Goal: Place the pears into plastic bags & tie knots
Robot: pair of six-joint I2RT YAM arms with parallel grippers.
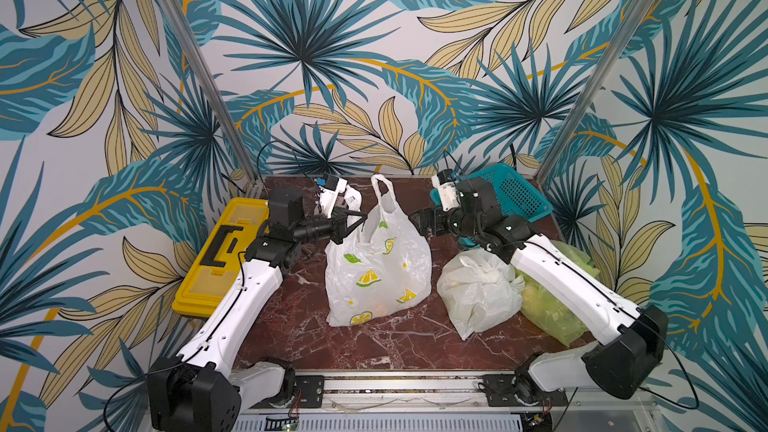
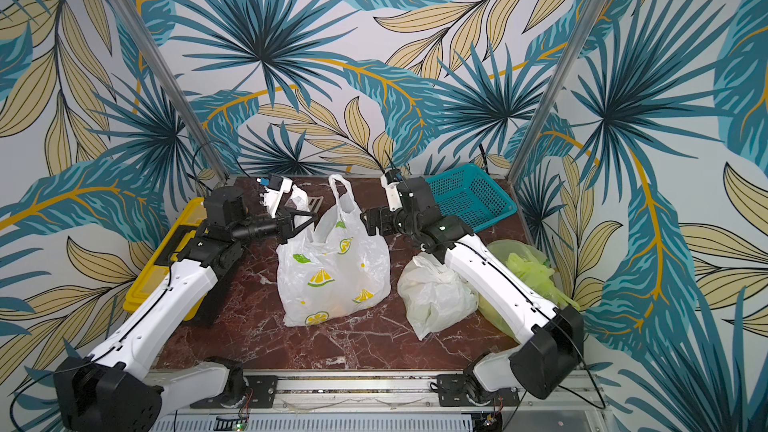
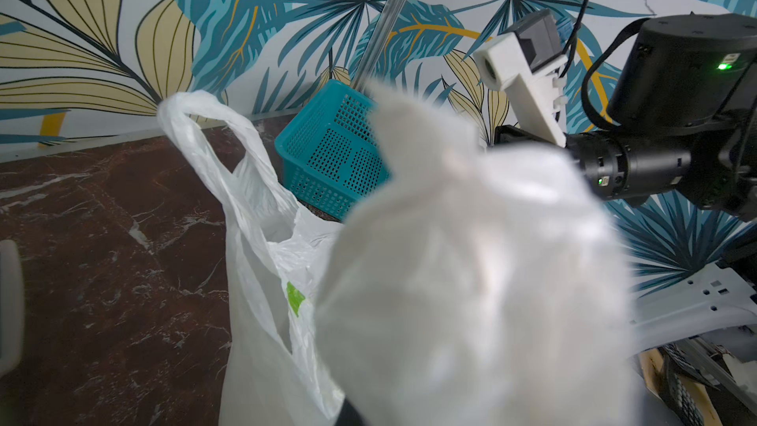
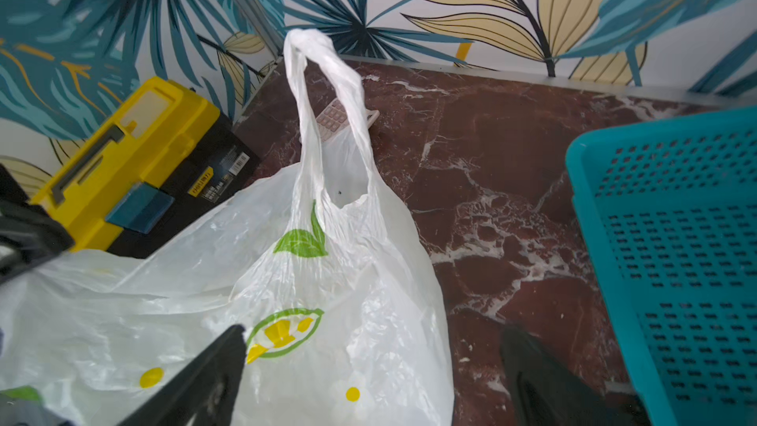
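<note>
A white plastic bag (image 1: 376,280) with lemon prints stands in the middle of the table, with pale shapes faintly inside. My left gripper (image 1: 352,222) is shut at the bag's left handle, whose white plastic (image 3: 473,284) fills much of the left wrist view, blurred, hiding the fingertips. The right handle (image 4: 319,55) stands up as a loop. My right gripper (image 1: 420,220) is just right of that handle, its fingers apart with nothing between them in the right wrist view.
A bunched white bag (image 1: 478,292) and a yellow-green bag (image 1: 556,308) lie right. A teal basket (image 2: 472,196) stands back right, a yellow toolbox (image 1: 208,264) at the left edge. Bare table shows in front.
</note>
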